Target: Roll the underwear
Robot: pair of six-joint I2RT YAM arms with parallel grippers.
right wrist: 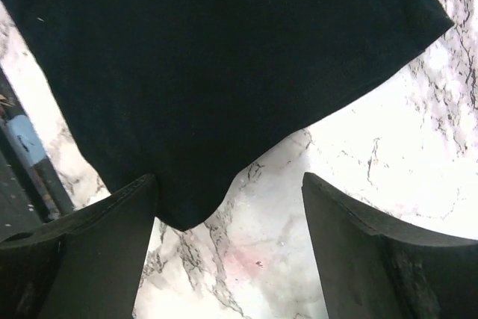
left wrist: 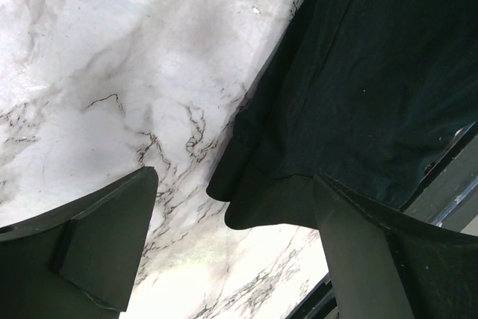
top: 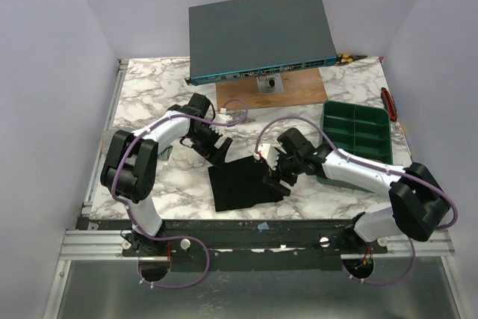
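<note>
The black underwear (top: 235,188) lies spread flat on the marble table. My left gripper (top: 215,151) hangs open just beyond its far left corner; in the left wrist view the cloth's folded edge (left wrist: 299,110) sits between and beyond the open fingers. My right gripper (top: 278,177) is open over the underwear's right side. In the right wrist view a corner of the dark fabric (right wrist: 194,125) reaches in between its open fingers, with bare marble beside it.
A green divided bin (top: 355,125) stands at the right. A monitor (top: 260,28) on a wooden base (top: 302,87) is at the back. A red tool (top: 388,102) lies at the far right. The table at left front is clear.
</note>
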